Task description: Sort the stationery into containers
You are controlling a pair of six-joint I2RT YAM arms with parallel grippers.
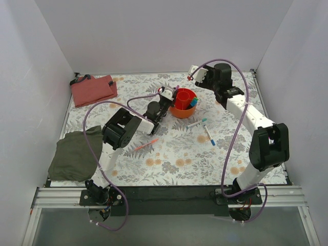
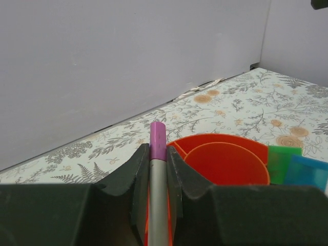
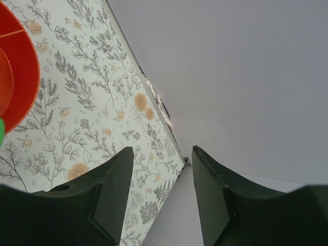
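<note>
My left gripper is shut on a marker with a pink-purple cap [image 2: 158, 137] and a pale barrel [image 2: 158, 205]. The marker stands upright over the left part of the orange-red divided bowl [image 1: 183, 114]; how deep its lower end reaches is hidden. A round inner compartment [image 2: 225, 161] shows just behind it. Green [image 2: 281, 161] and blue [image 2: 307, 173] pieces rest at the bowl's right side. On the table lie a teal-capped marker [image 1: 197, 123], a blue-capped marker [image 1: 209, 135] and a red-orange pen [image 1: 146, 145]. Empty, my right gripper hangs open behind and right of the bowl.
A reddish-brown pouch [image 1: 93, 90] lies at the back left, and a dark green cloth [image 1: 77, 155] at the front left. The left arm covers the table left of the bowl. The table's front middle and right are bare. Walls close in both sides and the back.
</note>
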